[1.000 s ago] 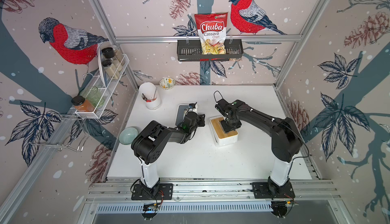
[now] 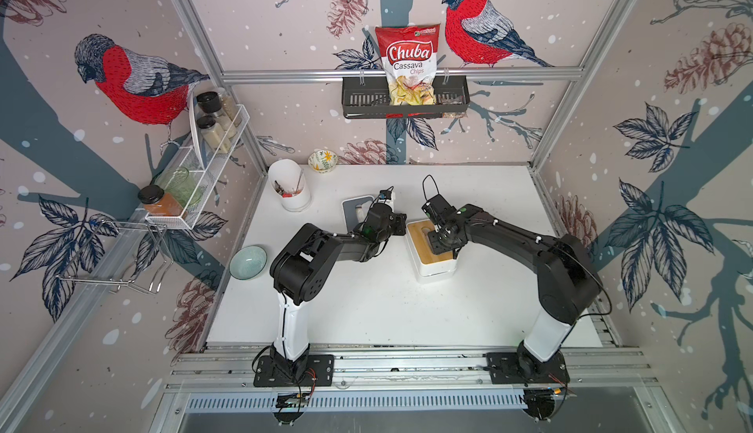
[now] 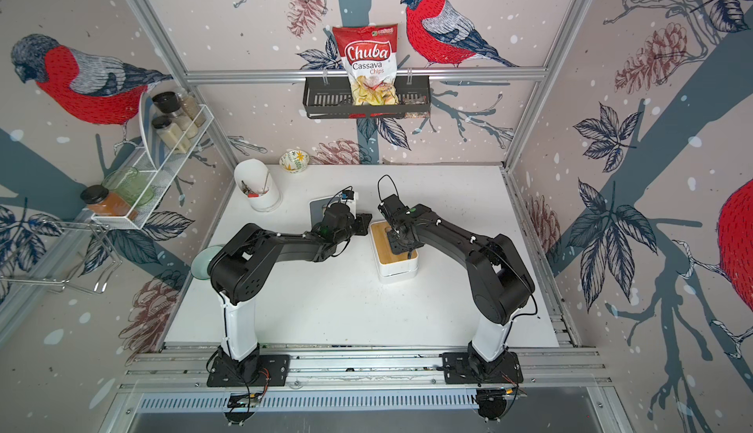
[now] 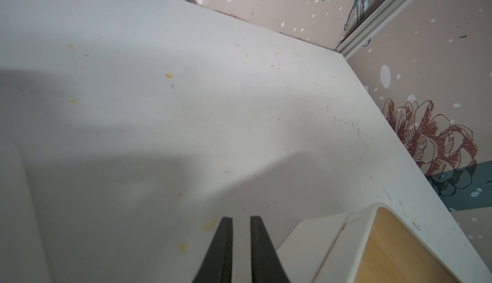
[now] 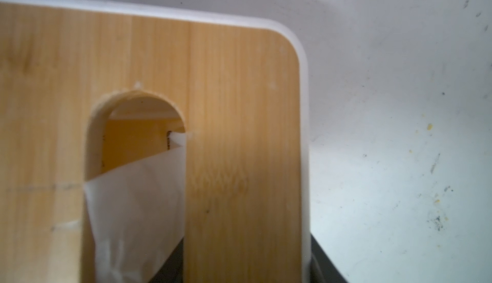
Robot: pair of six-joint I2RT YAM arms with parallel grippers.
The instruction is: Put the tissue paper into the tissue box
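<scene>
The tissue box (image 2: 432,270) is a white box with a bamboo top, in the middle of the table. In the right wrist view, white tissue paper (image 5: 137,211) lies inside, seen through the slot of the bamboo lid (image 5: 241,129). My right gripper is shut on the lid, one finger in the slot and one outside the white rim. A thin seam runs between the lid's white rim and the body in the left wrist view. Left of the box, close to its wall, my left gripper is partly open with nothing between its fingers.
A grey tray (image 2: 350,215) with something white lies behind my left gripper, partly hidden. A white utensil holder (image 2: 288,185), a patterned bowl (image 2: 322,161) and a green bowl (image 2: 248,262) stand to the left. Table front and right are clear.
My left gripper has moved right and slightly backward, closer to the box. The right gripper has shifted a little right at the lid, and a seam now shows along the box's upper side.
</scene>
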